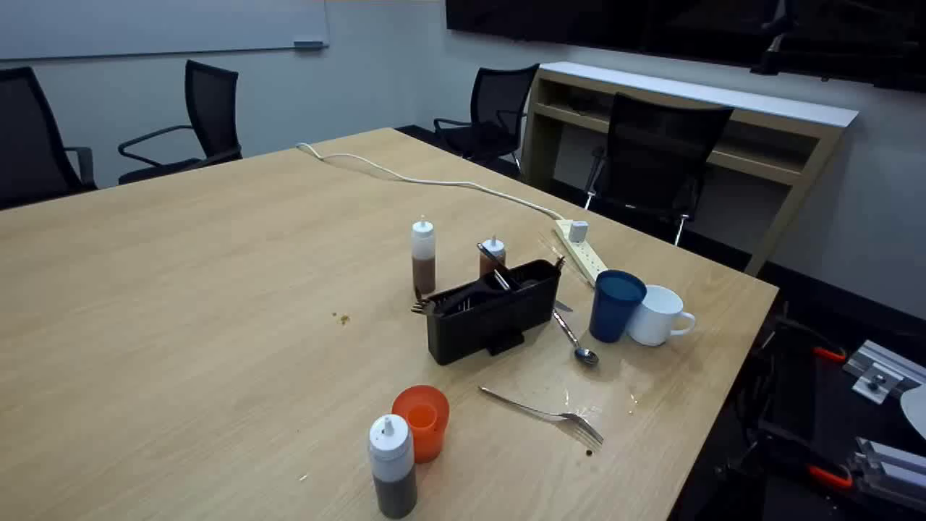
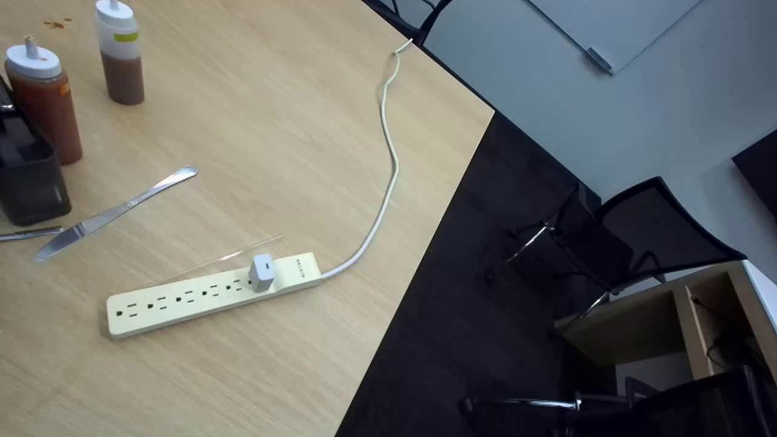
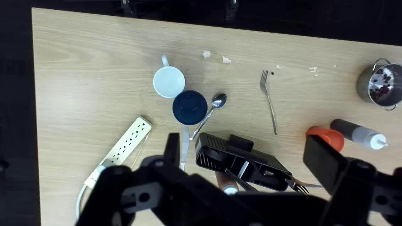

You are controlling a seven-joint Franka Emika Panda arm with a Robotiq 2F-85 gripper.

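In the wrist view my gripper is open, its two dark fingers point(image 3: 323, 162) wide apart with nothing held between them. Beyond them lies the black cutlery caddy point(image 3: 241, 160), with utensils in it. On the bare table a fork point(image 3: 269, 101), a spoon point(image 3: 208, 116) and a knife point(image 3: 185, 147) lie loose. The dark blue cup point(image 3: 190, 107) stands against the white mug point(image 3: 168, 82). An orange cup point(image 1: 422, 424) is beside a squeeze bottle point(image 1: 393, 469) with dark contents. Neither exterior view shows the gripper.
Two more squeeze bottles point(image 2: 120, 54) stand by the caddy. A power strip point(image 2: 211, 295) with a plug and white cord lies near one table edge. At the right of the wrist view is a metal pot point(image 3: 380, 84). The table's left side point(image 1: 156, 330) is mostly clear.
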